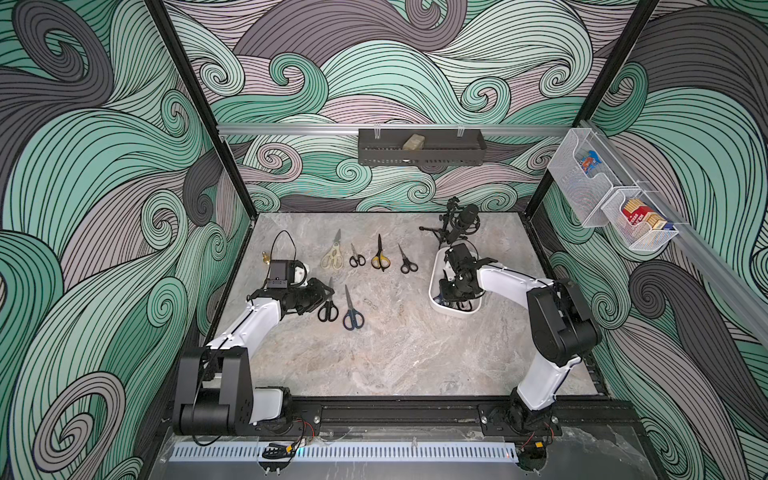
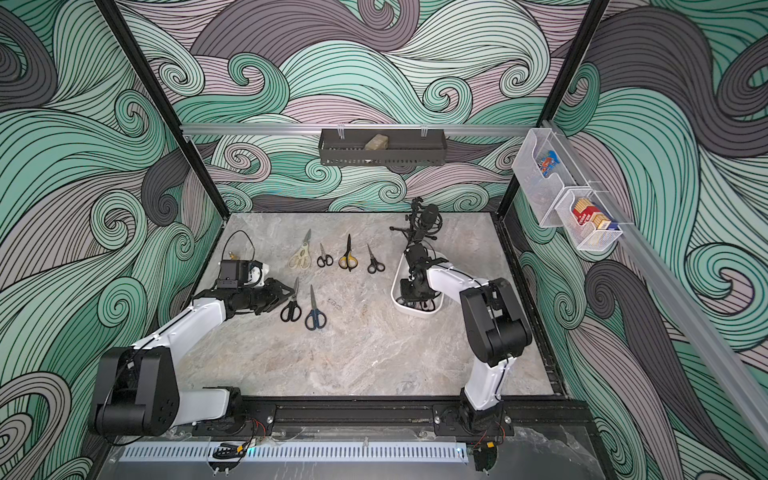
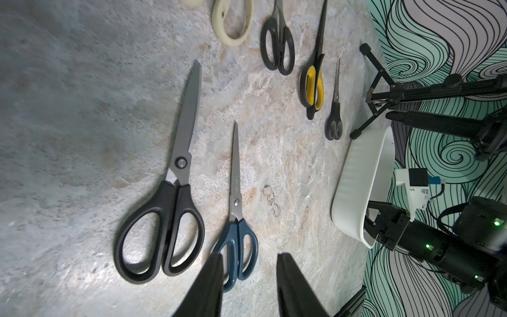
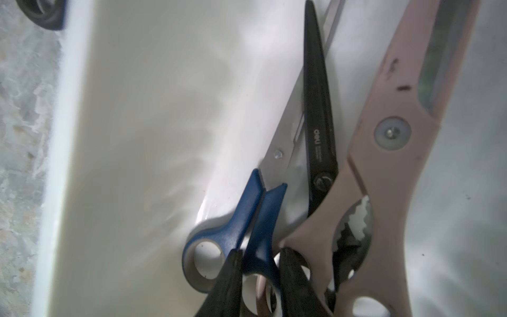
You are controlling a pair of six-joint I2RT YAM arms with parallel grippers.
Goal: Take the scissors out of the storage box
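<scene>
Inside the white storage box, blue-handled scissors, black scissors and large pink scissors lie close together and partly overlap. My right gripper reaches into the box, its fingers parted on either side of one blue handle loop; whether they touch it cannot be made out. At the left of the table my left gripper hangs with its fingers apart and empty. Near it lie large black-handled scissors and dark blue-handled scissors.
Along the back lie cream scissors, small black scissors, yellow-black scissors and slim dark scissors. A black stand rises behind the box. The table's front middle is bare.
</scene>
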